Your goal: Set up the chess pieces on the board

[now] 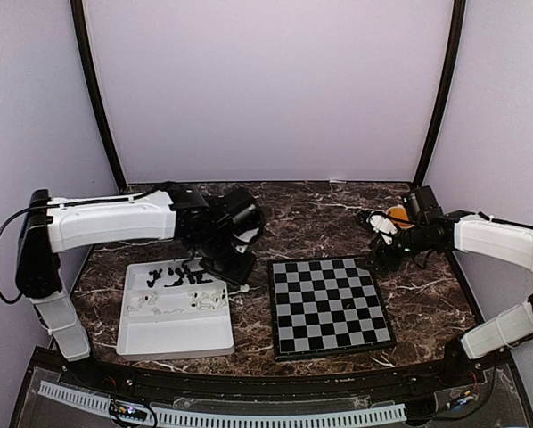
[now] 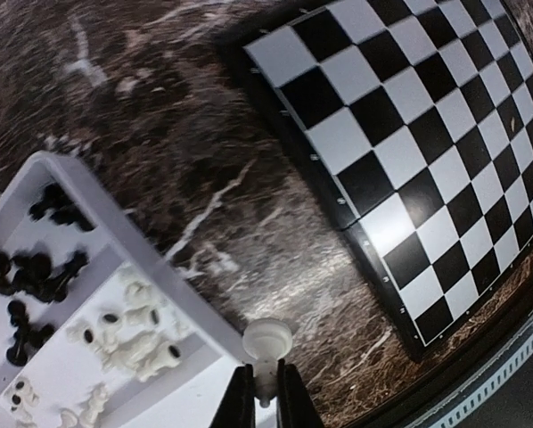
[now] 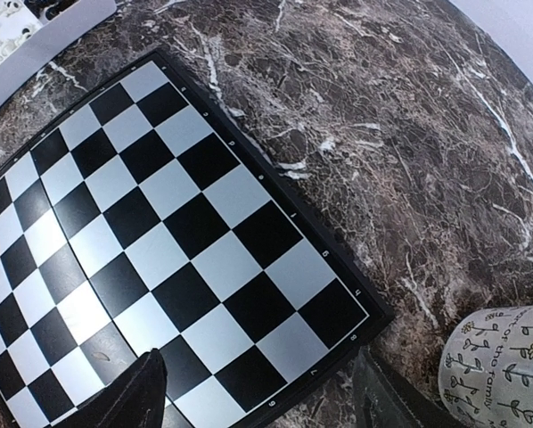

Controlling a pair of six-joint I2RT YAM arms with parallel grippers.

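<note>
My left gripper is shut on a white chess piece (image 2: 266, 343), held above the gap between the piece tray and the board. The white tray (image 1: 173, 334) holds black pieces (image 2: 39, 276) and white pieces (image 2: 137, 352) in separate compartments. The checkered board (image 1: 331, 303) lies empty on the marble table. My right gripper (image 1: 382, 259) hangs at the board's far right corner; its fingertips (image 3: 142, 392) stand apart at the bottom of the right wrist view, nothing seen between them.
An orange object (image 1: 397, 214) sits behind the right arm. A patterned curved surface (image 3: 494, 366) fills the right wrist view's lower right. The marble table (image 1: 275, 214) is clear at the back. Walls stand at both sides and behind.
</note>
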